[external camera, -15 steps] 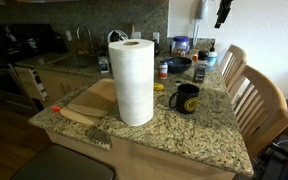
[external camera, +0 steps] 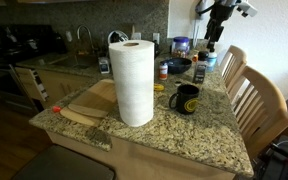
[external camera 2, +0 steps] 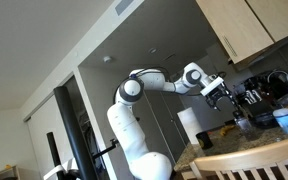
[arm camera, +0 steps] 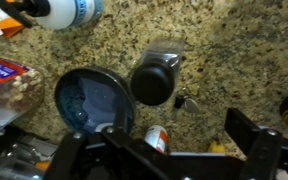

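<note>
My gripper [external camera: 212,46] hangs above the far right part of the granite counter, clear of the items below it. In the wrist view its two dark fingers [arm camera: 246,130] stand wide apart at the bottom, with nothing held between them; the gripper is open. Ahead of the fingers is a clear jar with a black lid [arm camera: 155,82]. A small metal-looking item [arm camera: 186,100] lies just right of the jar. To the jar's left sits a dark blue bowl [arm camera: 74,95]. A white and orange bottle [arm camera: 157,138] shows near the bottom, between the fingers in view but lower down.
A paper towel roll [external camera: 133,85], a black mug [external camera: 184,99] and a cutting board [external camera: 97,97] occupy the nearer counter. Containers crowd the back, including a blue-labelled one [arm camera: 79,12]. Wooden chairs [external camera: 264,105] line the right side. Bare granite [arm camera: 234,55] shows right of the jar.
The arm has come down and slightly left over the counter's far end. A second ago the gripper was higher, near the top edge. The counter items have not moved.
</note>
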